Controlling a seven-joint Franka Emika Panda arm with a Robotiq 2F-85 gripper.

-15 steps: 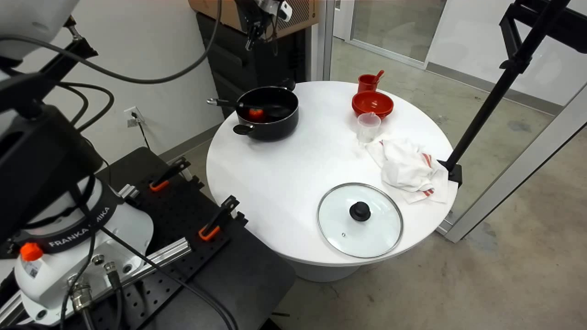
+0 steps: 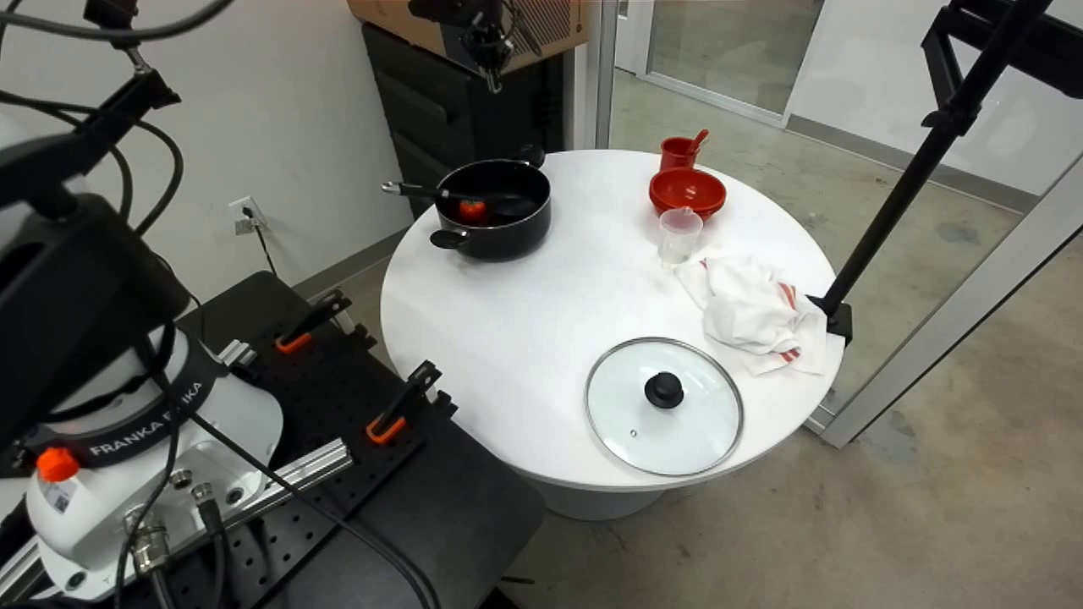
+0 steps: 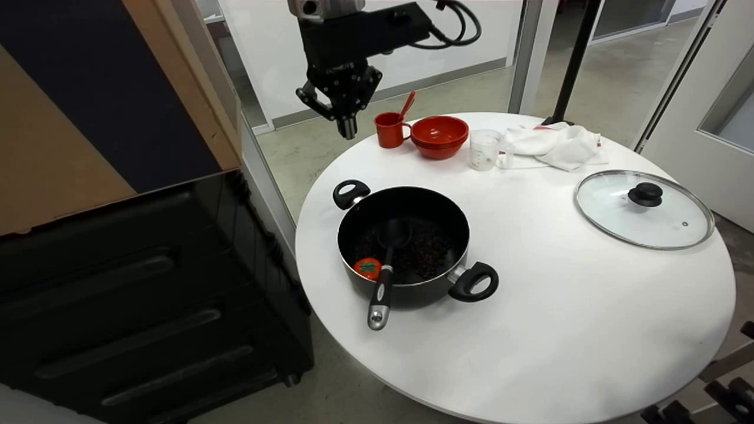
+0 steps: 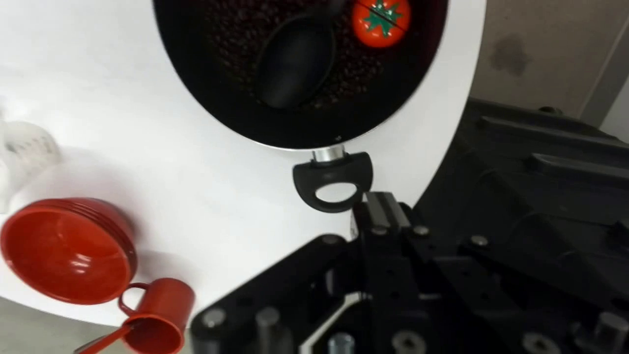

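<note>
My gripper (image 3: 347,128) hangs in the air above the table's far left edge in exterior view 2, its fingers (image 4: 386,210) shut together with nothing between them. Below and toward the viewer stands a black two-handled pot (image 3: 452,226), uncovered. Inside it are dark beans (image 4: 259,23), a red tomato (image 3: 367,268) with a green top, and a black ladle (image 3: 383,286) whose handle leans out over the rim. In the wrist view, the fingertips overlap the picture area just beside the pot's handle (image 4: 331,177). The glass lid (image 2: 665,431) with a black knob lies flat on the table.
Red stacked bowls (image 3: 439,131), a red mug (image 3: 389,131) holding a red utensil, a clear measuring cup (image 3: 484,149) and a crumpled white towel (image 2: 756,309) line the far side. Bare white table (image 2: 548,335) lies between pot and lid. A black cabinet (image 3: 141,304) stands beside the table.
In exterior view 1 my gripper has shifted slightly to the right, and the arm's cable has swung up. The pot, lid and other tableware have stayed in place.
</note>
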